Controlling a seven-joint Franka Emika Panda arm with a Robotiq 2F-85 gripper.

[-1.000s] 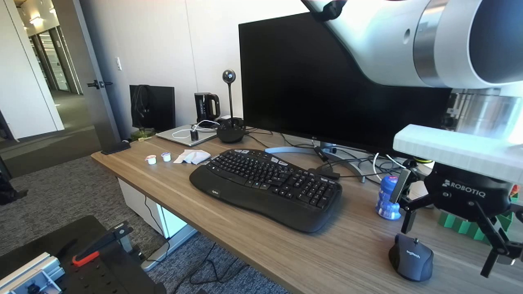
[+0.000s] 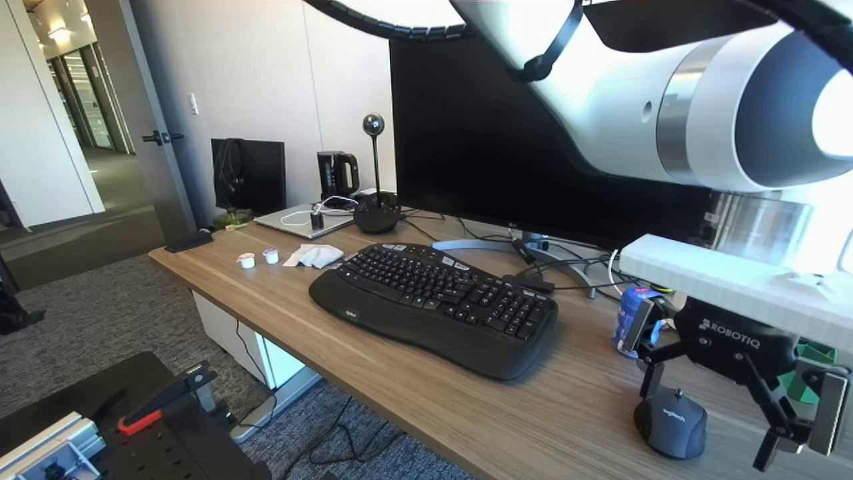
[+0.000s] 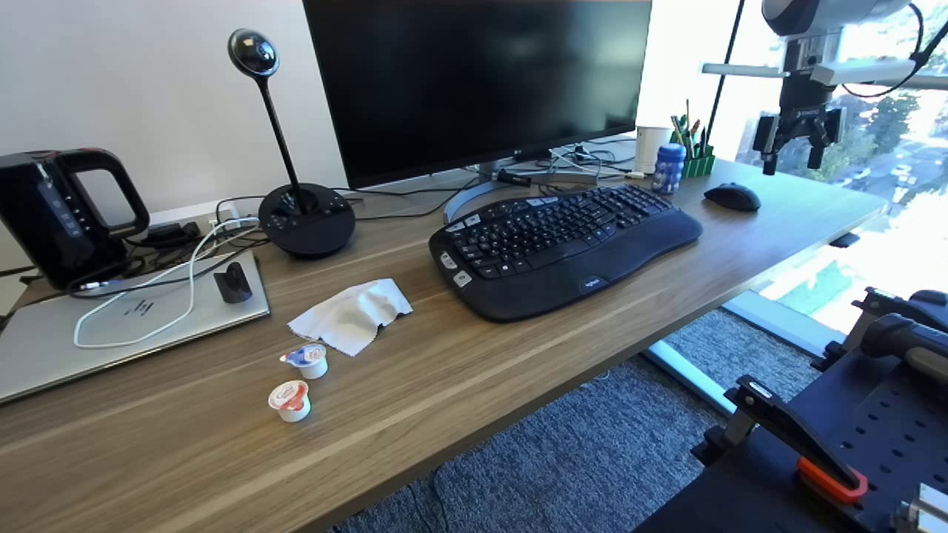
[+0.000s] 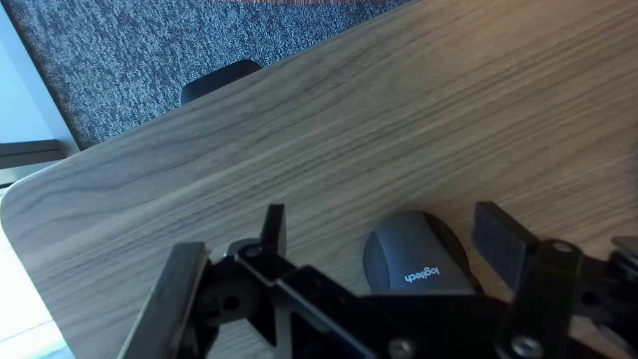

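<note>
My gripper (image 2: 710, 416) stands open over the right end of the desk, its fingers spread wide. A dark Logitech mouse (image 2: 674, 432) rests on the wood below it. In the wrist view the mouse (image 4: 412, 254) shows between the two fingers, nearer the right-hand one, its lower end hidden by the gripper's linkage. From the second exterior view, the gripper (image 3: 792, 161) hangs clear above the desk, behind and to the right of the mouse (image 3: 734, 197). Nothing is held.
A black keyboard (image 2: 448, 304) lies left of the mouse. A blue bottle (image 3: 668, 169), a white cup (image 3: 650, 149) and a green pen holder (image 3: 700, 166) stand behind, near the monitor (image 3: 480, 80). Creamer cups (image 3: 290, 401) and a white cloth (image 3: 352, 312) lie far left.
In exterior view 1 my gripper has come lower and a little to the left, closer to the mouse. Its fingers remain spread. Mouse and keyboard have not moved.
</note>
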